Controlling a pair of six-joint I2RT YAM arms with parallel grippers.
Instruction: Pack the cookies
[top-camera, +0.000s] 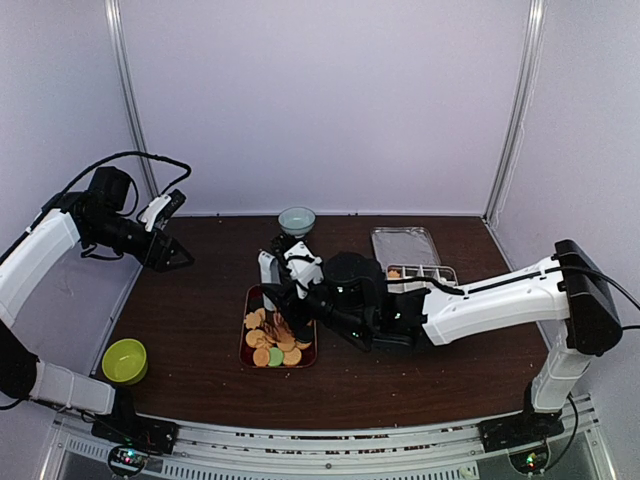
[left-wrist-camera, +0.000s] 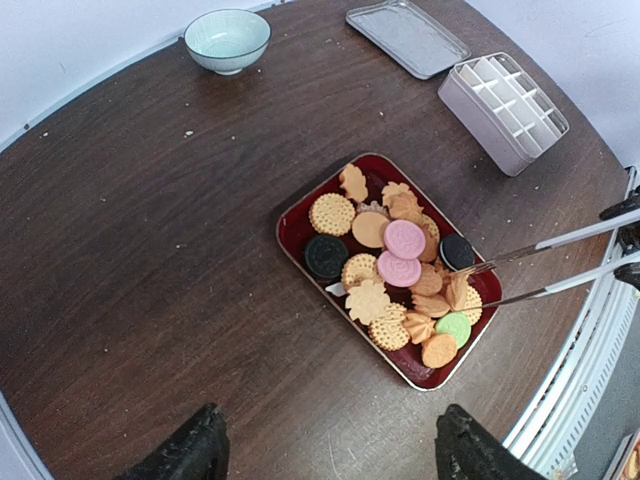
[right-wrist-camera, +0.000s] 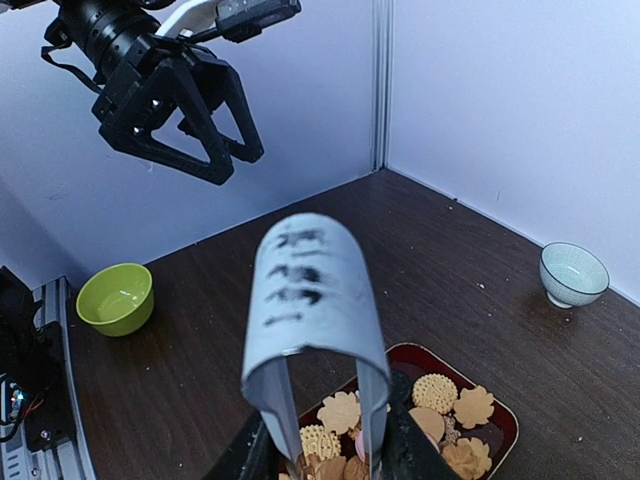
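A red tray (left-wrist-camera: 300, 230) holds a mix of cookies: tan, pink, dark and a green one (left-wrist-camera: 453, 328). My right gripper holds white tongs, shut on them; the tongs' tips reach down among the cookies at the tray's right side in the left wrist view. My left gripper (top-camera: 170, 255) hangs high over the left of the table, part open, nothing between its fingers. A compartment box (left-wrist-camera: 495, 110) stands right of the tray, partly hidden by the right arm in the top view.
A pale blue bowl (top-camera: 297, 220) stands at the back, a clear lid (left-wrist-camera: 405, 35) at the back right, a yellow bowl (top-camera: 124, 361) at the front left. The table left of the tray is clear.
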